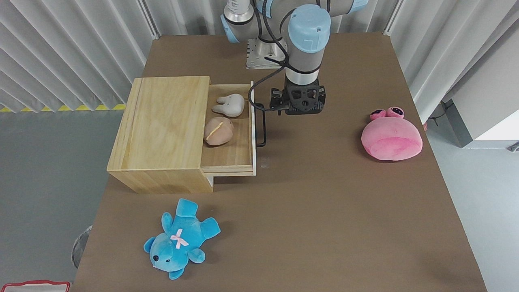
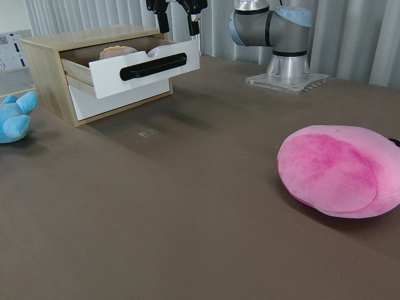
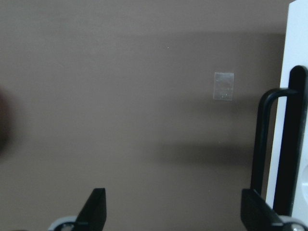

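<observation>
A wooden drawer box (image 1: 155, 126) stands with its white-fronted drawer (image 2: 106, 81) pulled open. Inside lie a white tooth-shaped plush (image 1: 232, 105) and a tan round plush (image 1: 219, 131). The black handle (image 3: 293, 139) runs along the drawer front at the right of the wrist view. My gripper stands open above the table, just outside the drawer front near the handle, its fingertips apart with nothing seen between them.
A blue bear plush (image 1: 177, 243) lies near the front left of the table. A pink plush (image 1: 391, 138) sits at the right. The table between box and pink plush is empty, apart from a small clear patch.
</observation>
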